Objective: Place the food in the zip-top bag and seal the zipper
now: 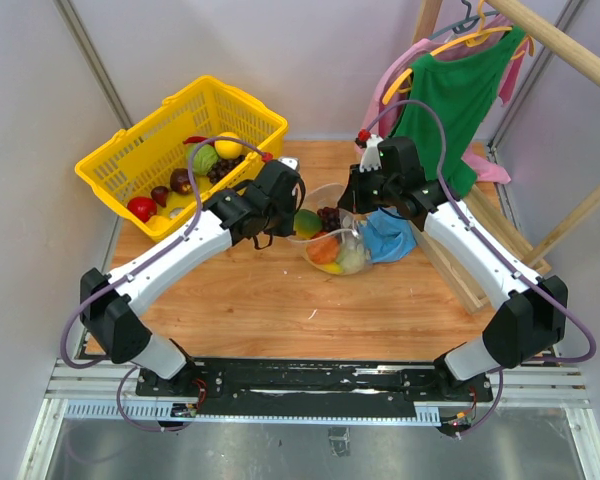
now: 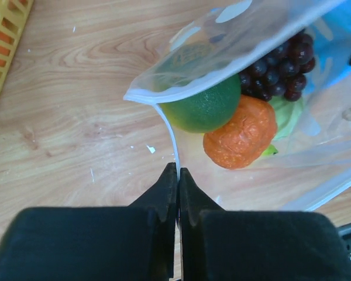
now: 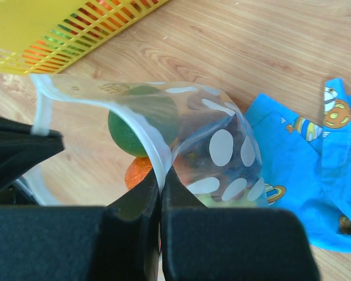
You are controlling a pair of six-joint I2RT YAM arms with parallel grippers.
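The clear zip bag (image 1: 350, 255) holds a green mango (image 2: 202, 105), dark grapes (image 2: 281, 67), an orange lumpy fruit (image 2: 240, 132) and pale green items. My left gripper is shut on the bag's rim at the near left corner of the opening, where the white zipper strip runs into its fingertips. My right gripper is shut on the bag's white zipper edge at the other side, the strip running down between its fingers. The bag's mouth stands open between the two grippers.
A yellow basket (image 1: 120, 165) of produce sits at the back left. A blue cloth (image 3: 304, 170) lies right of the bag. A wooden rack with hanging shirts (image 1: 440, 120) occupies the right side. The front of the table (image 1: 250, 320) is clear.
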